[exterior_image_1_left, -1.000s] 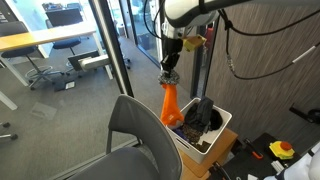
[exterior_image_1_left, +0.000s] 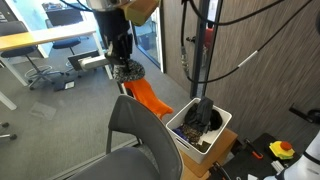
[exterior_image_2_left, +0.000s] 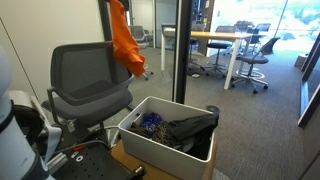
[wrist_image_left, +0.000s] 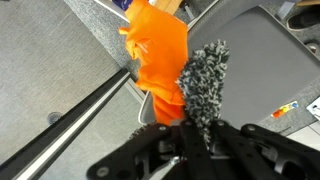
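My gripper (exterior_image_1_left: 121, 60) is shut on a bunched grey speckled cloth (exterior_image_1_left: 128, 71), with an orange cloth (exterior_image_1_left: 148, 98) hanging below it, high above the dark office chair (exterior_image_1_left: 140, 122). In the wrist view the speckled cloth (wrist_image_left: 204, 80) bulges out of the fingers and partly hides the fingers. Beside it the orange cloth (wrist_image_left: 160, 48) stretches away over the chair (wrist_image_left: 262, 62). Only the orange cloth (exterior_image_2_left: 124, 42) shows of the held bundle in exterior view 2, up by the chair's back. Whether the two cloths are joined, I cannot tell.
A white bin (exterior_image_2_left: 160, 151) stands near the chair, with dark cloth (exterior_image_2_left: 192, 126) and other small items inside. A dark upright post (exterior_image_2_left: 182, 50) rises behind it. Open carpet (exterior_image_1_left: 60, 130) lies left of the chair.
Over the last second, my gripper has moved left and somewhat up in exterior view 1, away from the bin. The held cloths have travelled with it, and the orange one now trails to the right.
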